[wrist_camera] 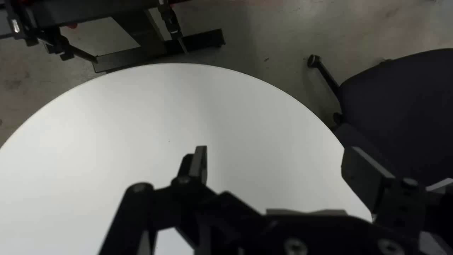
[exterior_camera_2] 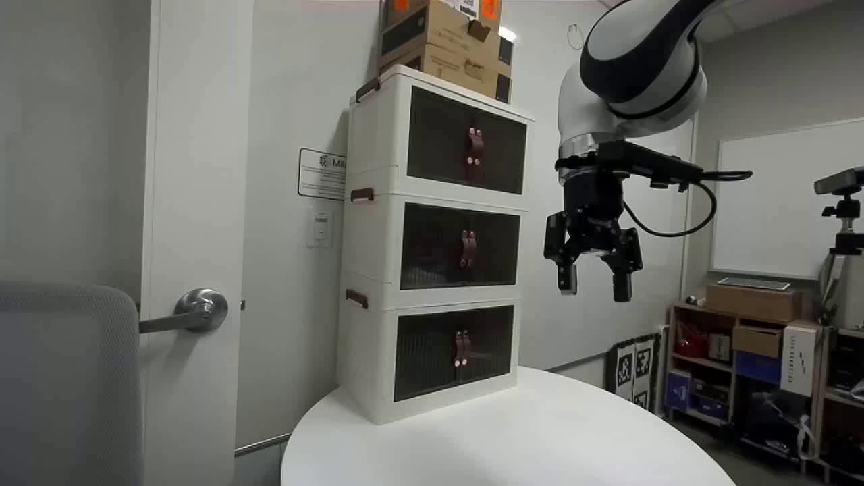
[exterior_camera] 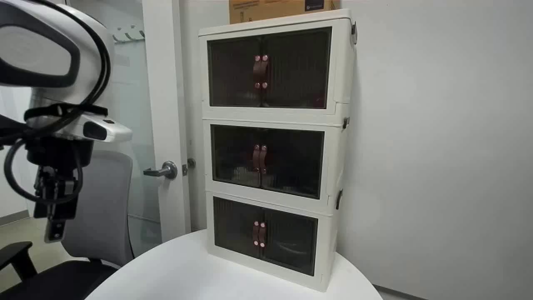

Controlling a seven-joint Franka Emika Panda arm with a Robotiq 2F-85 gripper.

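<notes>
A white cabinet of three stacked units (exterior_camera: 270, 115) stands on the round white table (exterior_camera: 165, 270). Each unit has dark double doors that look shut, with paired brown strap handles in the middle: top handles (exterior_camera_2: 474, 146), middle handles (exterior_camera_2: 468, 248) and bottom handles (exterior_camera_2: 461, 348). Out in the air to the right of the cabinet in exterior view 2 hangs my gripper (exterior_camera_2: 595, 283), pointing down, at about the height of the middle unit. Its fingers (wrist_camera: 198, 163) are spread wide in the wrist view, with tabletop, floor, a dark office chair and a black metal stand below. What the cabinet contains is hard to make out.
Cardboard boxes (exterior_camera_2: 453, 44) sit on top of the cabinet. An office chair (exterior_camera: 100, 200) is beside the table, near a door with a lever handle (exterior_camera: 162, 170). The visible tabletop in front of the cabinet is clear. Shelves (exterior_camera_2: 713, 364) stand farther back.
</notes>
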